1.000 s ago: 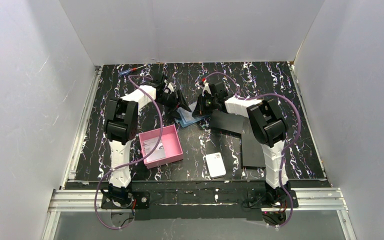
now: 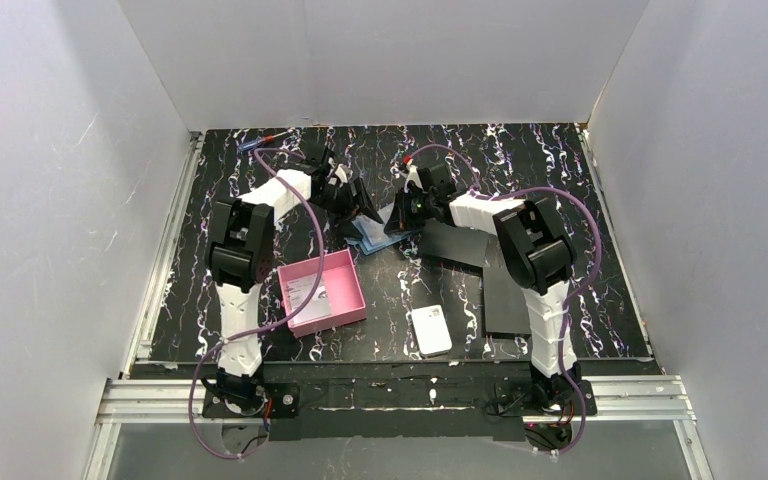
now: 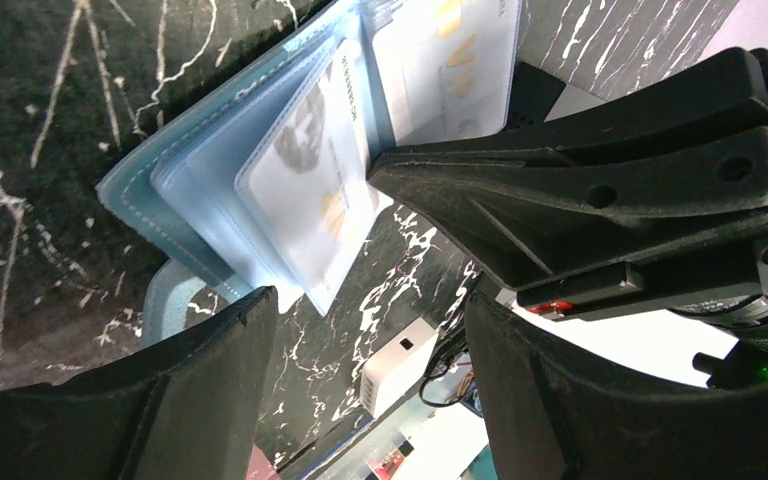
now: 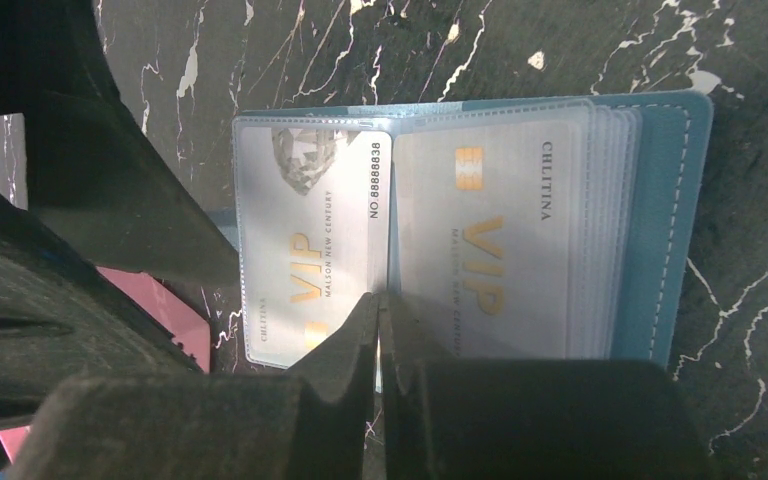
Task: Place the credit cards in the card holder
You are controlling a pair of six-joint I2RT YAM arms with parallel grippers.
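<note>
The blue card holder (image 4: 675,200) lies spread on the dark table. A white VIP card (image 4: 310,240) sits in the clear sleeve on its left side, and another card (image 4: 490,240) lies under the clear sleeves on its right. My right gripper is shut on the holder near the middle fold; its fingers hide the exact spot pinched. From the left, my left gripper stands part open at the holder's edge. In the left wrist view the sleeved card's corner points toward its gap, with nothing gripped between its fingers.
A pink box (image 2: 350,285) with a white card-like piece (image 2: 307,298) inside stands at front left. A white block (image 2: 431,331) lies at front centre. Dark flat panels (image 2: 505,300) lie at right, and a blue-handled tool (image 2: 260,142) at back left.
The right gripper and holder stay about where they were.
</note>
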